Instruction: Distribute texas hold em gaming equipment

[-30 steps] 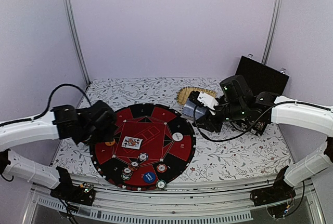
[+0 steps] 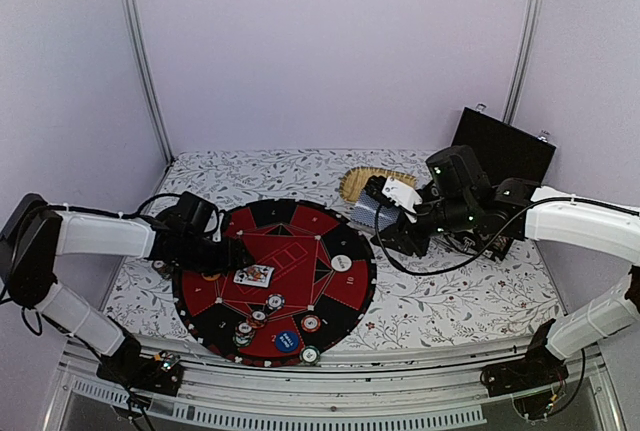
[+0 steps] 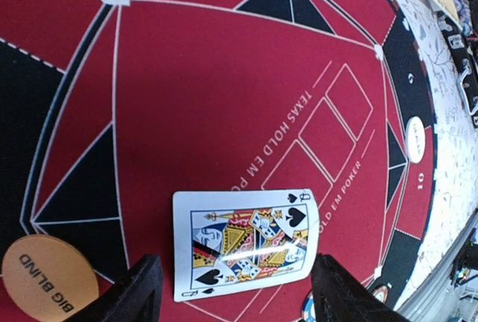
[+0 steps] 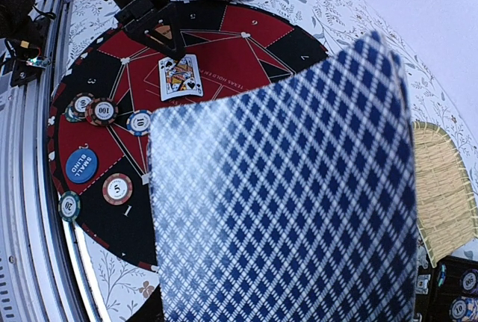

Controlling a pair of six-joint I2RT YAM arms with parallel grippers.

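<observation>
A queen of spades card [image 3: 243,243] lies face up on the round red and black poker mat [image 2: 285,213]. My left gripper is open just over the card, one finger at either side of it, with a gap between. Off the mat's right side, my right gripper [image 2: 388,217] is shut on blue-and-white checkered cards [image 4: 284,195], which look bent and stand up in the right wrist view. They hide most of that gripper's fingers. Beside the left fingers lies the big blind button [image 3: 49,277]; the small blind button [image 4: 81,165] sits near the front.
Poker chips [image 2: 311,322] lie around the mat's front part. A white dealer button [image 2: 341,263] is at its right. Behind my right gripper is a woven tray [image 2: 375,178], with an open black case [image 2: 503,144] at the right. The floral tabletop [image 2: 440,316] is bare at front right.
My left gripper has come in from the left and moved rightward to the queen card. The card lies where it was. My right gripper and its cards have hardly moved.
</observation>
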